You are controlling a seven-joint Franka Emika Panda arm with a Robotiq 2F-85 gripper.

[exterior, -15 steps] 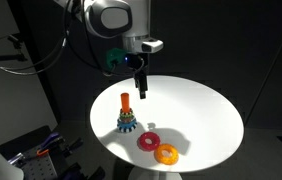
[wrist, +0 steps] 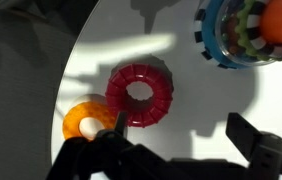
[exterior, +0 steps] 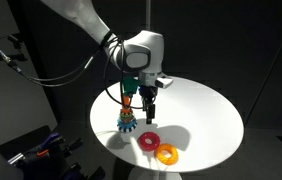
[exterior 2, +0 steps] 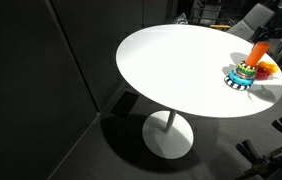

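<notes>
Two loose rings lie flat on the table: a red one (wrist: 159, 78) and, nearer the edge, an orange one (wrist: 73, 122). A ring stacker (exterior: 127, 122) with an orange post (exterior 2: 257, 52) stands upright, carrying several coloured rings, the lowest striped black and white. In the wrist view the stacker (wrist: 233, 35) is cut off at the upper right. My gripper is open and points down above the table, its fingers wide apart with nothing between them. It hovers between the stacker and the red ring, touching neither as far as I can see.
The round white table (exterior: 206, 115) is bare across its far and right parts. Its curved edge passes close to the orange ring, with dark floor (wrist: 16, 75) beyond. A black cable loops beside the arm.
My arm has come down steadily toward the table, its gripper dropping from above the stacker's top to beside it. The rings and the stacker have stayed in place.
</notes>
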